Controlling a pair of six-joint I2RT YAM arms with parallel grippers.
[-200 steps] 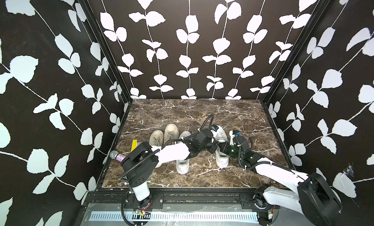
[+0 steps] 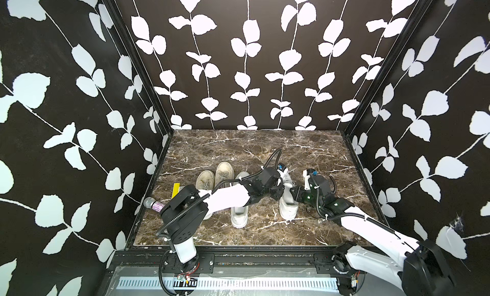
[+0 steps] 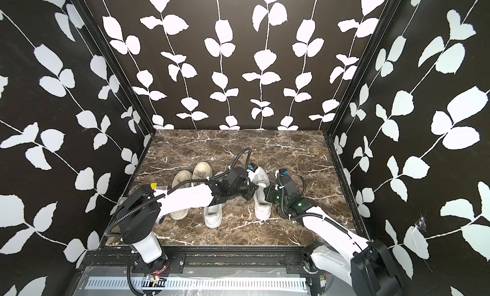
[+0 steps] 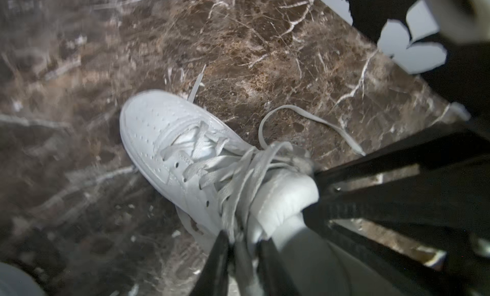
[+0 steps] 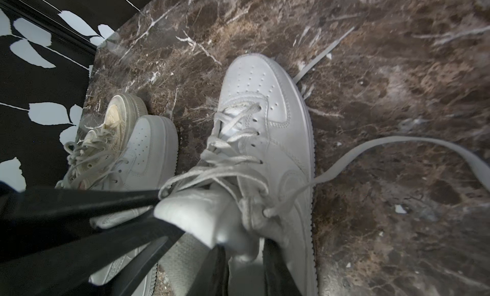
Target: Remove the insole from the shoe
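Note:
The white sneaker (image 5: 280,112) stands toe-back at centre right, white laces (image 4: 240,173) loose over and beside it. My left gripper is at the laces and tongue; its fingertips are apart with lace between them, and whether it grips is unclear. My right gripper is at the tongue (image 5: 199,209) near the shoe opening, fingertips apart with white material between; a firm hold cannot be confirmed. The insole inside is largely hidden by tongue and grippers.
Another white shoe (image 2: 239,214) stands left of it, with a beige pair (image 2: 224,170) beyond. A yellow item (image 2: 175,188) and a cylindrical object (image 2: 153,205) lie far left. The back of the marble table (image 2: 255,142) is clear.
The left arm has barely moved.

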